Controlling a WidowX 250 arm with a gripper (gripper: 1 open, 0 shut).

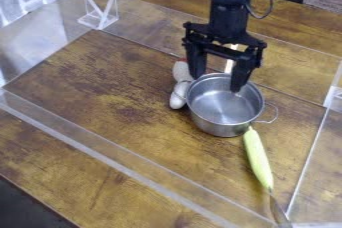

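My black gripper (218, 67) hangs open over the back rim of a steel pot (226, 114), with its fingers spread to either side. Just left of the pot lie white objects (178, 95), partly behind the rim and the gripper. A small pale item shows behind the gripper; I cannot tell what it is. A yellow-green corn-like object (258, 157) lies in front of the pot on the right, reaching toward the bottom edge.
The wooden table (94, 92) is bare on the left and front. Clear plastic walls run along its sides. A small clear holder (102, 12) stands at the back left.
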